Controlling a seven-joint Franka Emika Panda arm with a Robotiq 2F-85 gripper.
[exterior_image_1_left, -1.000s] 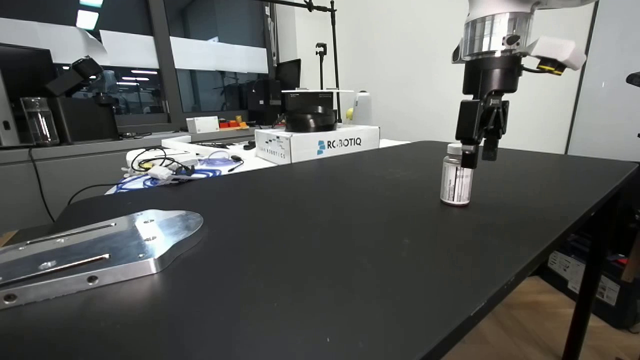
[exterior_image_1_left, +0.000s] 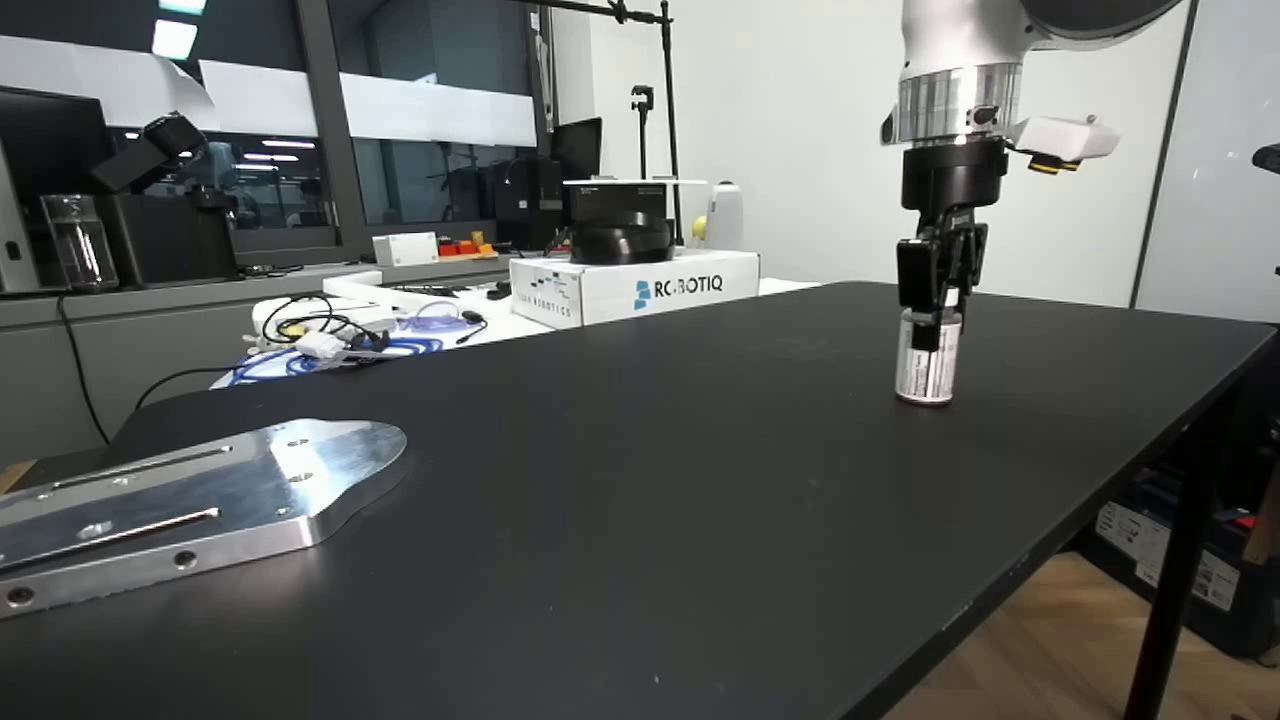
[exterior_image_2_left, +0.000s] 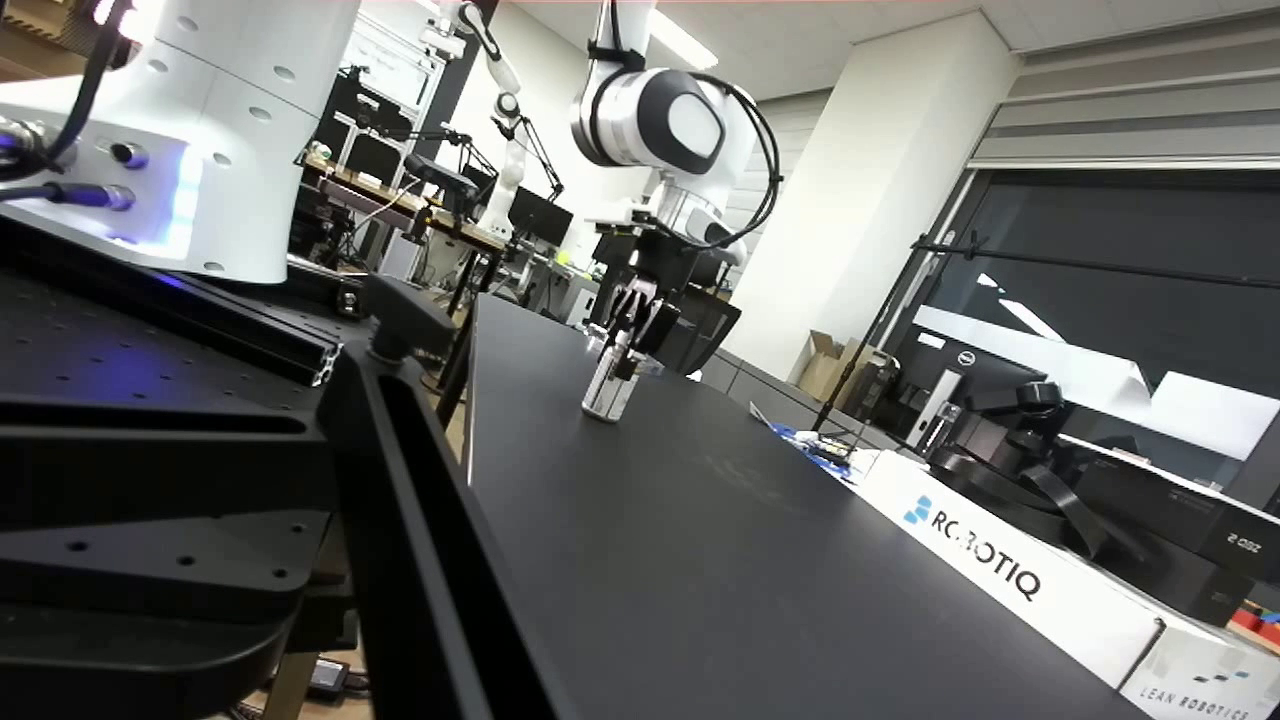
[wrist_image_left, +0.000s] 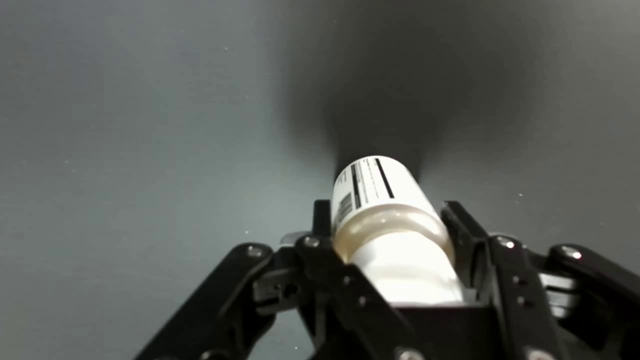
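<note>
A white-capped bottle (exterior_image_1_left: 929, 374) with a printed white label stands on the black table (exterior_image_1_left: 672, 480), near its far right part. My gripper points down around its upper part, one finger on each side. In the wrist view the left finger (wrist_image_left: 322, 217) appears against the bottle's side and the right finger (wrist_image_left: 463, 223) is very close to it. Whether both pads press on the bottle cannot be made out. In exterior view 2 the bottle's base (exterior_image_2_left: 603, 408) appears to rest on the tabletop, and the fingers cover its upper part.
A slotted metal plate (exterior_image_1_left: 204, 492) lies at the table's near left. Beyond the table's far edge are a white Robotiq box (exterior_image_1_left: 648, 288) and tangled cables (exterior_image_1_left: 342, 342). The middle of the tabletop is bare; its right edge drops to the floor.
My gripper has moved left in exterior view 1, from beside and behind the bottle to around its upper part. The bottle has shifted slightly to the right and away.
</note>
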